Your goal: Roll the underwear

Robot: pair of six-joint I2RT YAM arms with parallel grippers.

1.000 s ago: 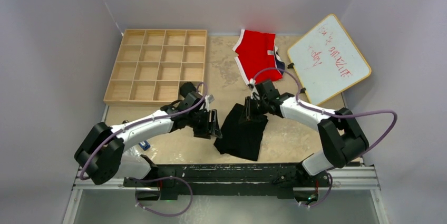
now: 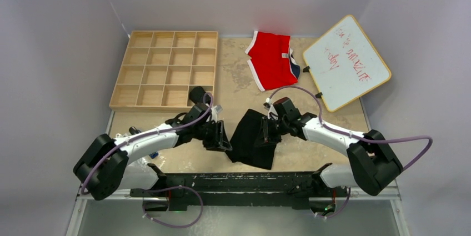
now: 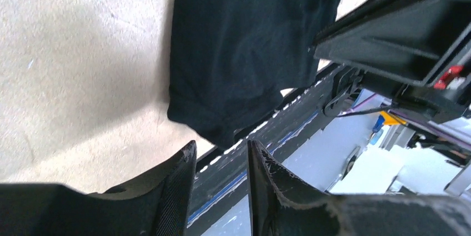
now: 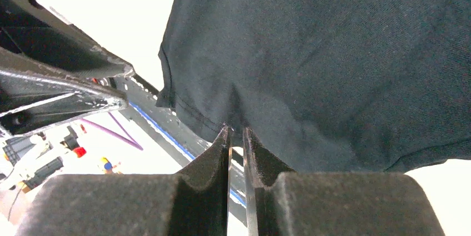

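Observation:
The black underwear (image 2: 252, 155) lies on the table at front centre. In the left wrist view, a corner of the underwear (image 3: 222, 75) points toward my left gripper, which is open with its fingers either side of that corner. From the top, the left gripper (image 2: 222, 146) is at the cloth's left edge. My right gripper (image 2: 270, 140) is over the cloth's right part. In the right wrist view that gripper is shut, with only a narrow slit between its fingers, in front of the underwear (image 4: 311, 69). Whether cloth is pinched there is unclear.
A wooden grid box (image 2: 166, 69) stands back left, with a rolled black item (image 2: 197, 94) in its near right compartment. Red shorts (image 2: 272, 61) lie at the back, beside a whiteboard (image 2: 347, 64). Bare table lies between the shorts and the underwear.
My right gripper has moved toward the front over the cloth during the last second. The left gripper has moved slightly to the front and left. The underwear lies in nearly the same place.

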